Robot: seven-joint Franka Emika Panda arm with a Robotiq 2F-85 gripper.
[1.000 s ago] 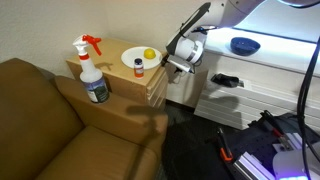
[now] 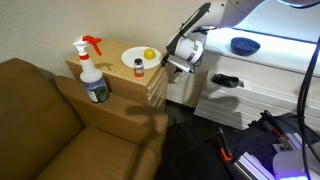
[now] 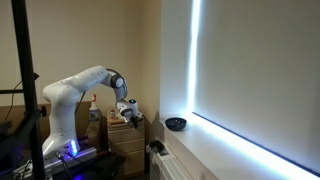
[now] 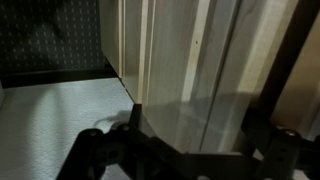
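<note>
My gripper (image 2: 180, 65) is beside the front right corner of the wooden cabinet (image 2: 152, 93), below its top surface. In the wrist view the gripper appears open, its dark fingers (image 4: 100, 142) wide apart at the lower edge. Pale wooden boards (image 4: 180, 75) of the cabinet fill the space in front of them. I see nothing held, and whether a finger touches the wood cannot be told. On the cabinet top are a white plate (image 2: 135, 53) with a yellow round item (image 2: 149, 53) and a small red-and-white container (image 2: 139, 68).
A spray bottle (image 2: 91, 76) stands at the cabinet's left, near the brown sofa (image 2: 40, 130). A red object (image 2: 91, 43) lies at the back. The blue bowl (image 2: 245, 46) rests on the white ledge, with a dark item (image 2: 227, 80) lower down. Dark floor (image 2: 190, 140) lies open in front.
</note>
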